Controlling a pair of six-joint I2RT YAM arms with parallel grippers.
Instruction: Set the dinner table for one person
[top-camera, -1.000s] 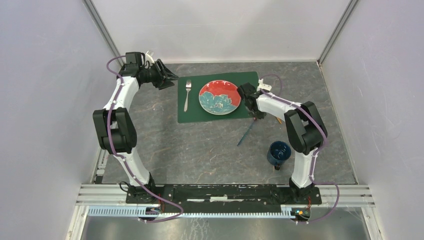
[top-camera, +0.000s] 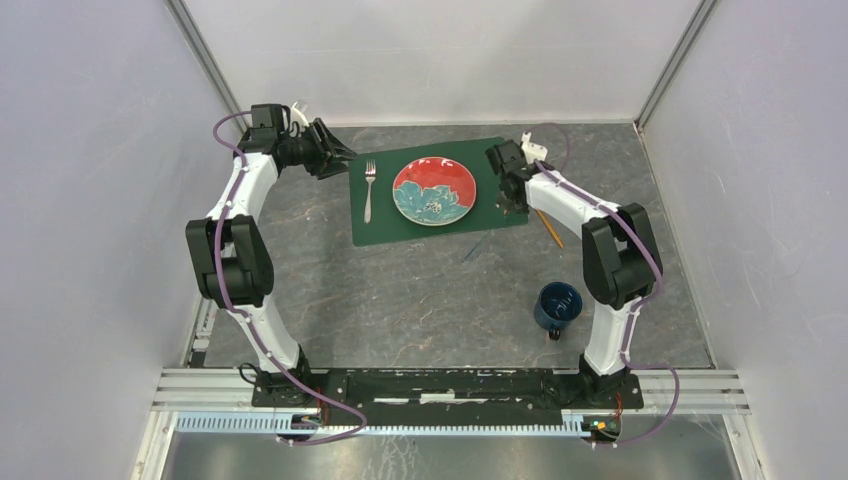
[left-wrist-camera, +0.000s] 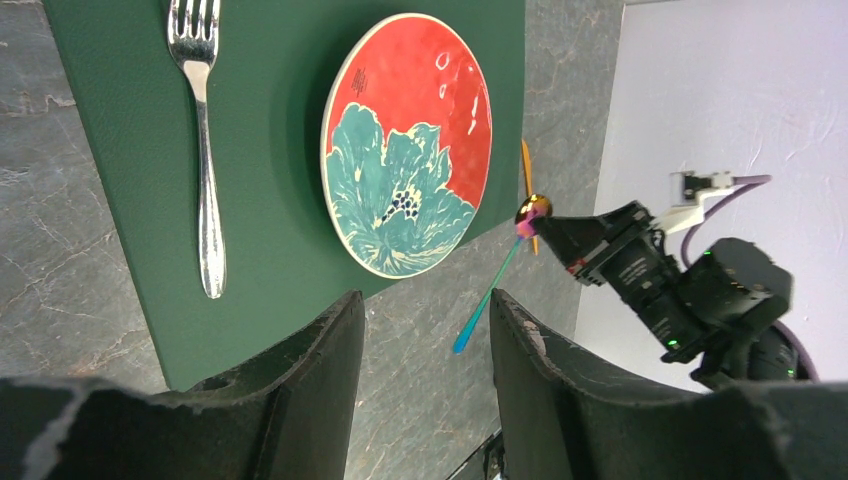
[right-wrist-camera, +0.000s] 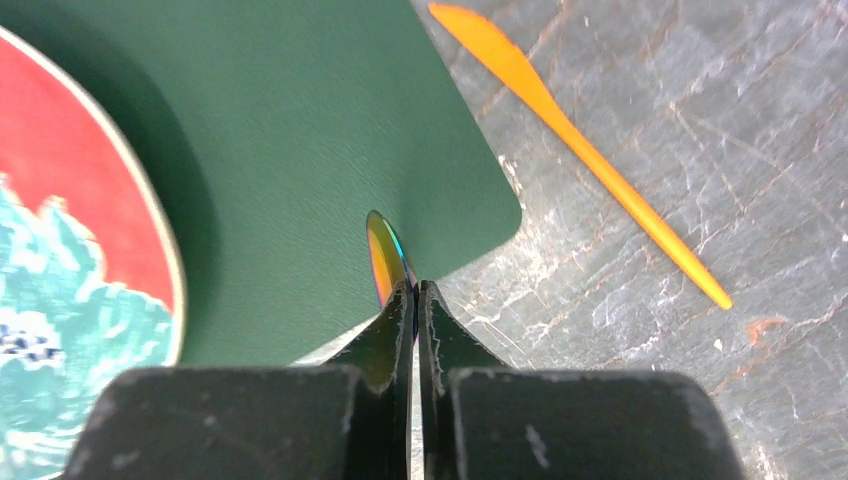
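Note:
My right gripper is shut on the bowl end of a shiny rainbow-coloured spoon (left-wrist-camera: 485, 303). In the left wrist view its teal-blue handle slants down from the fingers, above the grey table. A green placemat (top-camera: 385, 232) carries a silver fork (top-camera: 369, 190) at its left. In its middle sits a red plate (top-camera: 434, 190) with a teal flower. Beyond the mat's right edge lies an orange knife (right-wrist-camera: 590, 155) on bare table. At the upper left, my left gripper stands open, with nothing between its fingers.
A dark blue mug (top-camera: 557, 305) stands near the front right, beside the right arm's base. The front middle of the grey table (top-camera: 400, 310) is bare. Light walls border the table behind and at the sides.
The right gripper has carried the spoon towards the back. Over the last second, placemat, fork and plate have shifted slightly left. The left arm stays put.

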